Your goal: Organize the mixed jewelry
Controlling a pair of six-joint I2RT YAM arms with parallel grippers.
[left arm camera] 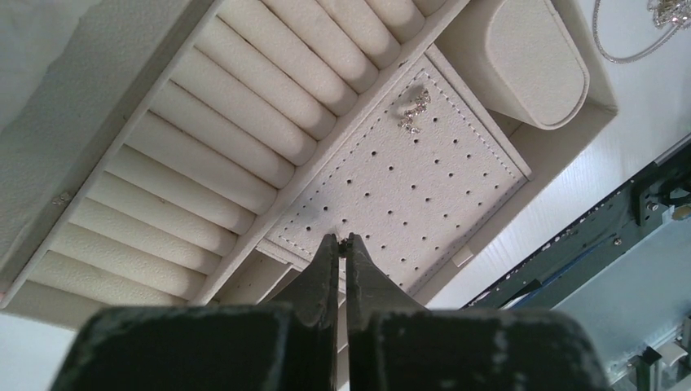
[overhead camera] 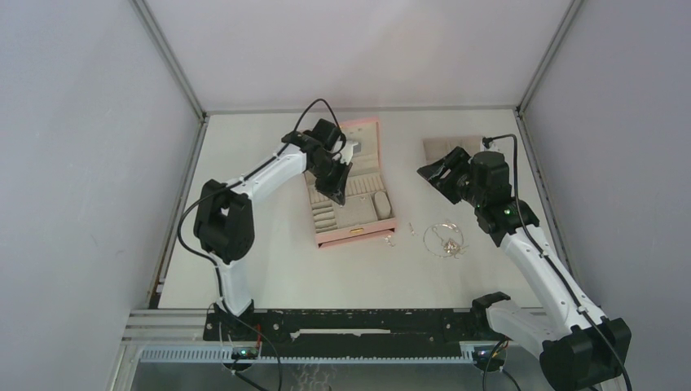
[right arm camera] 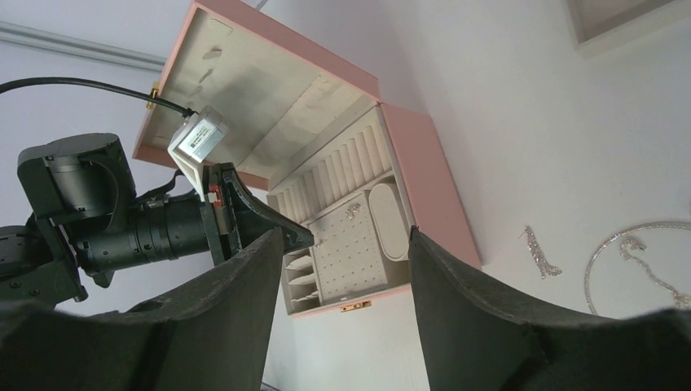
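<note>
The pink jewelry box (overhead camera: 358,232) lies open, with ring rolls (left arm camera: 236,106) and a perforated earring panel (left arm camera: 391,195). At the panel's upper corner sits a silvery earring (left arm camera: 414,112). My left gripper is shut, its tips over the panel's lower-left edge. A tiny shiny bit shows at those tips; whether it is held or rests on the panel cannot be told. Right of the box, my right gripper (overhead camera: 429,181) stands open and empty above the table. A sparkling earring (right arm camera: 539,252) and a chain necklace (right arm camera: 599,257) lie on the table.
A beige tray (overhead camera: 440,145) stands at the back right, partly behind the right arm. Small jewelry (overhead camera: 389,240) rests by the box's front edge. A tangled pile (overhead camera: 451,244) lies farther right. The front of the table is clear.
</note>
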